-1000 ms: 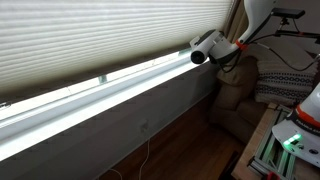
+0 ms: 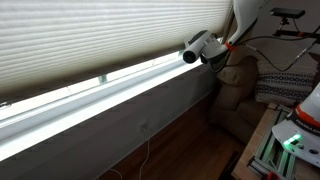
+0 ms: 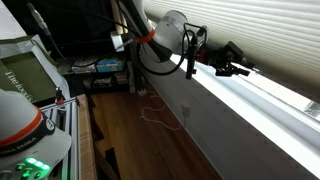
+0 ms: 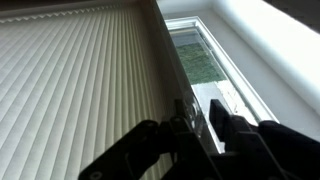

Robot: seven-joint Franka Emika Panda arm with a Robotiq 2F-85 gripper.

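Note:
A white pleated blind (image 2: 90, 35) hangs over the window, its bottom rail (image 4: 165, 45) a little above the sill. In the wrist view my gripper is part open, with the rail's lower edge running up to the gap between the dark fingers. Whether they touch the rail, I cannot tell. The second exterior view has the black gripper (image 3: 236, 60) at the blind's lower edge, above the sill. From the first exterior view, the arm's wrist hides the fingers.
Below the blind runs a bright white window sill (image 2: 100, 105). A brown beanbag-like seat (image 2: 235, 95) stands under the arm, and a wooden table (image 2: 255, 145) is at the right. White cords (image 2: 147, 150) hang by the wall. Dark floor lies open beneath.
The arm's wrist has shifted slightly to the left, toward the blind and window, in the first exterior view. The blind looks unmoved.

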